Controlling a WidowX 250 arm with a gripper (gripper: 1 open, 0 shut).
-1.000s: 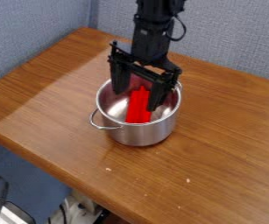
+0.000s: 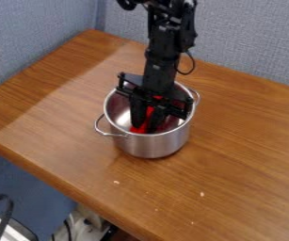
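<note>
A silver pot (image 2: 157, 143) with side handles stands on the wooden table. A red object (image 2: 140, 125) lies inside it, mostly hidden behind my black gripper (image 2: 151, 111). The gripper reaches down into the pot from above, its fingers around or just over the red object. Whether they touch or hold it I cannot tell.
The wooden table (image 2: 241, 179) is clear around the pot. Grey padded walls (image 2: 248, 38) stand behind and to the left. Below the near left edge are cables and dark items.
My gripper has moved down into the pot and its fingers are closer together. The red object is now mostly covered by it.
</note>
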